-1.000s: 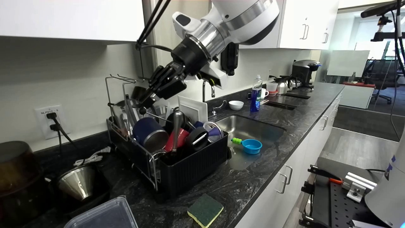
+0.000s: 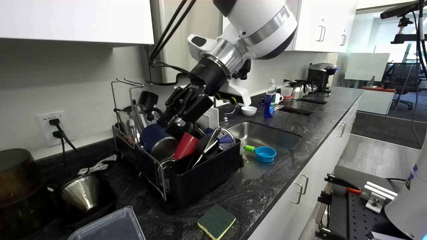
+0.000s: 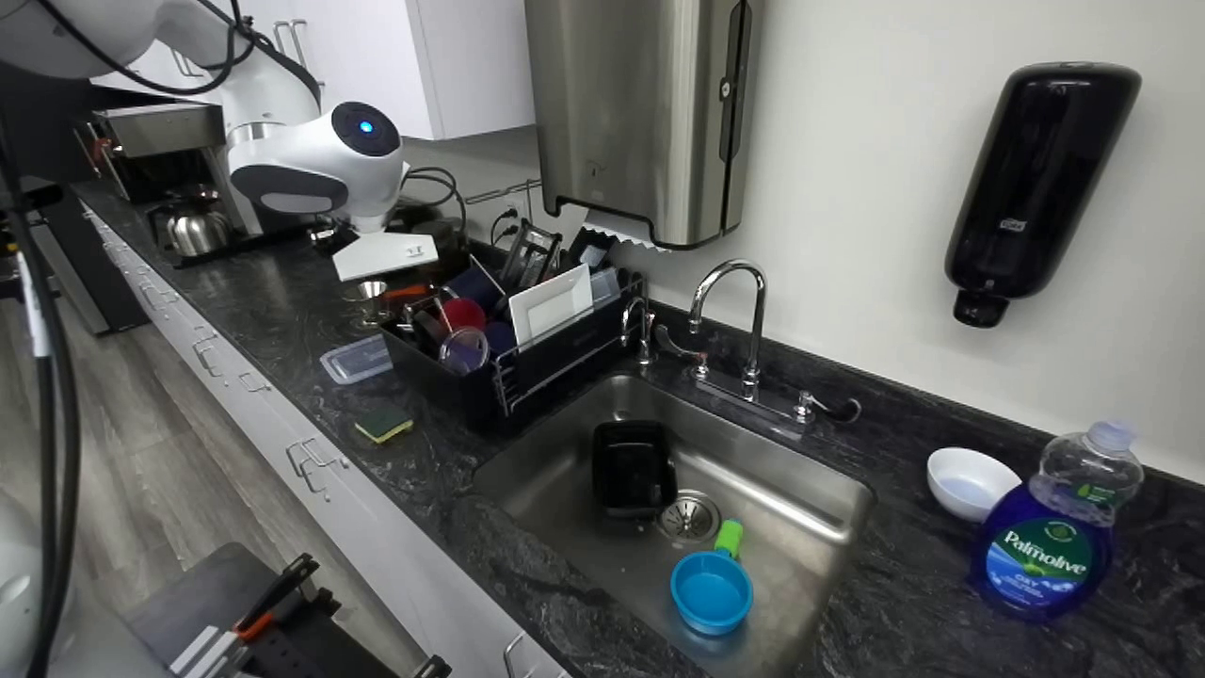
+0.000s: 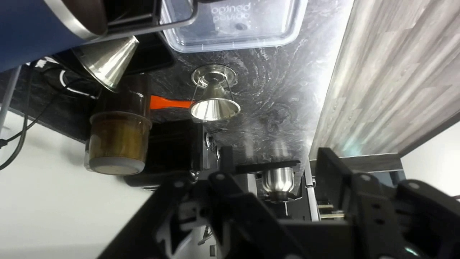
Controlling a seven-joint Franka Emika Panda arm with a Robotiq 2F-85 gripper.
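My gripper [image 2: 175,127] hangs low over the black dish rack [image 2: 208,180], tipped downward, its tips close above the blue mug [image 2: 158,142] and the red cup [image 2: 186,145]. In the wrist view the fingers [image 4: 332,166] stand apart, and no object shows between them. Whether the tips touch any dish cannot be seen. Right of the red cup, long-handled metal utensils [image 2: 208,146] lean to the right. A white square plate [image 3: 551,305] stands on edge in the rack. The arm hides part of the rack's back.
A green-yellow sponge [image 2: 217,221] and a clear lid [image 2: 110,226] lie on the counter before the rack. Beside it is the sink [image 3: 779,486], with a blue cup [image 3: 712,592] and a black container [image 3: 633,465] inside. The paper dispenser [image 3: 638,113] hangs behind.
My gripper has moved down and to the right, closer to the cups. A grey handle that stood upright before the red cup is gone from there; handles now lean farther right.
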